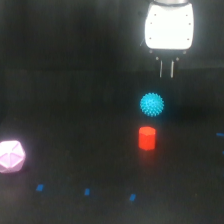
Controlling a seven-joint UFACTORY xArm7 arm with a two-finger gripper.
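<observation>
My white gripper [166, 69] hangs near the top right of the camera view, its two thin fingers apart and nothing between them. Below the fingertips in the picture, and clear of them, a spiky cyan ball [152, 104] rests on the dark surface. Just in front of the ball stands a small red block [147, 139], seemingly upright. A pale pink faceted ball [11, 156] lies at the far left, partly cut off by the frame edge.
Small blue marks dot the dark surface [75, 150]: one mark [39, 187] at lower left, others along the front and at the right edge. Wide free room lies between the pink ball and the red block.
</observation>
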